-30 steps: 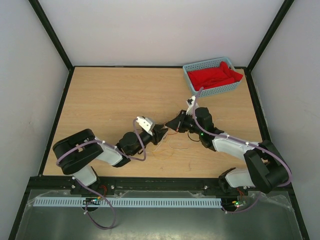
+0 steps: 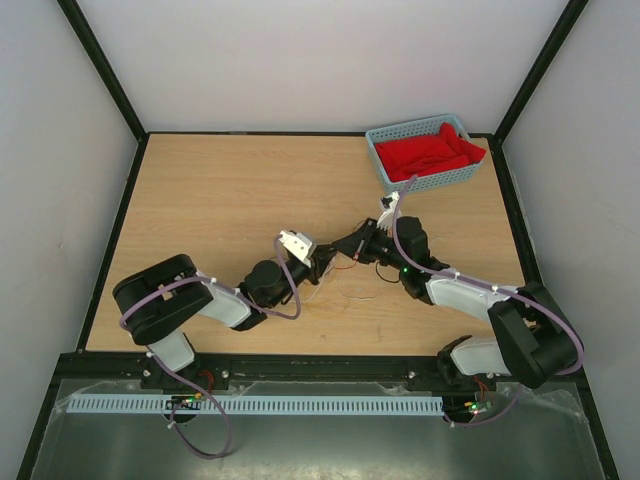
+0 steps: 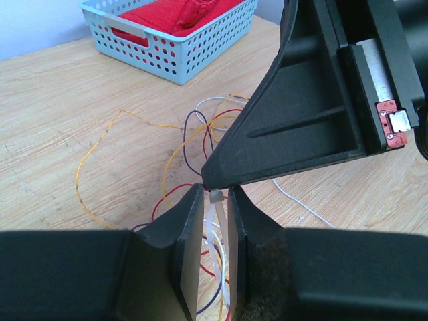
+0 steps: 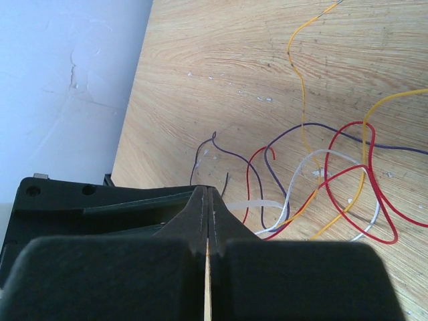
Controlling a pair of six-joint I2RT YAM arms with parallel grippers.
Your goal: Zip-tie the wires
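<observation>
In the left wrist view a pale zip tie (image 3: 216, 207) hangs at the tip of my right gripper, between the fingers of my left gripper, which are part open; white, red, yellow and blue wires (image 3: 166, 175) run beneath it. The right wrist view shows my right gripper shut, with a translucent strip (image 4: 251, 204) beside its tips; whether it pinches that is unclear. Tangled wires (image 4: 361, 174) lie below on the wood. In the top view both grippers meet near the table's middle.
A light blue basket (image 2: 470, 172) with a red cloth (image 2: 420, 150) stands at the back right. The wooden table (image 2: 210, 190) is clear at the back left. Dark frame rails border it.
My left arm has moved slightly to the right, closer in under the right gripper. The right arm has shifted very slightly.
</observation>
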